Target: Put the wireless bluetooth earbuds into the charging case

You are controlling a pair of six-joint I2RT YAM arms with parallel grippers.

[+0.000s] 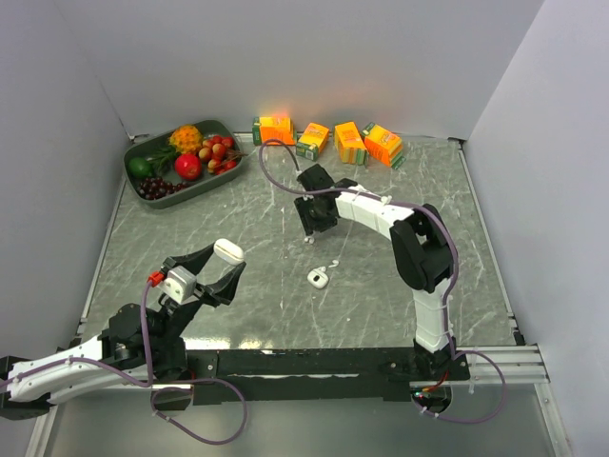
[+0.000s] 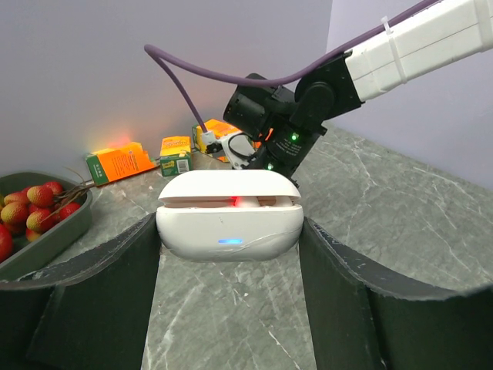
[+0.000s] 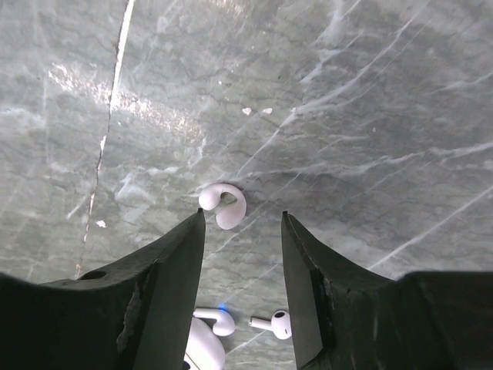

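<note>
My left gripper (image 1: pixel 228 255) is shut on a white charging case (image 2: pixel 229 231), held up above the table at front left. The case's lid is slightly ajar; a blue light glows on its front and something white and red-lit shows in the gap. A small C-shaped white earbud (image 3: pixel 237 210) lies on the marble table. Over it my right gripper stands open, the earbud in line between its fingers but apparently lower, on the tabletop. In the top view this earbud (image 1: pixel 309 240) shows just in front of the right gripper (image 1: pixel 307 231).
A second white case (image 1: pixel 318 278) rests on the table, with two stemmed earbuds (image 3: pixel 281 324) near it in the right wrist view. A fruit tray (image 1: pixel 181 195) stands at back left; several orange boxes (image 1: pixel 350 143) line the back wall. The front right table is clear.
</note>
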